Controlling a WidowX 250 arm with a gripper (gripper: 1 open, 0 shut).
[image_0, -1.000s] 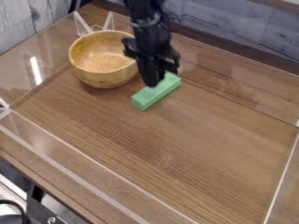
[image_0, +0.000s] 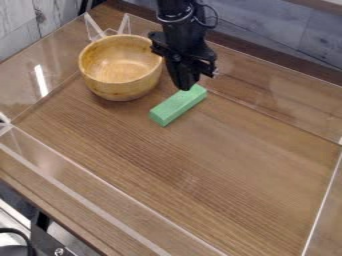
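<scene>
My black gripper (image_0: 187, 73) hangs over the table just right of a tan bowl (image_0: 120, 82). A mint-green bar (image_0: 178, 106) lies on the table below and slightly toward the front of the gripper, apart from it. Whether the fingers are open or shut is hard to tell.
The wooden table (image_0: 201, 190) is clear across its front and right. A pale wall runs along the back. A white object (image_0: 110, 23) sits at the back left, and black cables (image_0: 14, 242) lie at the lower left corner.
The gripper and arm have shifted a little over the last second, around the space right of the bowl. The bowl and green bar look unmoved.
</scene>
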